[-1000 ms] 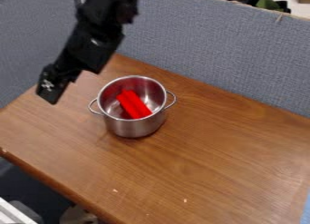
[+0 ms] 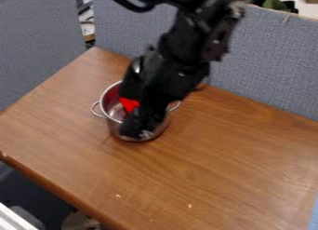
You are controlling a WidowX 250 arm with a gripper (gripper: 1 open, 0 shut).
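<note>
A silver pot (image 2: 114, 116) with wire handles stands on the wooden table. A red object (image 2: 128, 104) shows at the left inside it, partly hidden. My black gripper (image 2: 140, 117) is in front of the pot in the view, covering much of its middle and right. Its fingertips are dark against the arm, so how far apart they stand and whether they touch the red object cannot be made out.
Grey padded partitions stand behind and to the left of the table. The wooden surface is clear to the right and front of the pot. The table's front left edge drops to a dark area.
My gripper has moved right and down from left of the pot to in front of it in the view, now hiding most of the red object. The pot stands in the same place.
</note>
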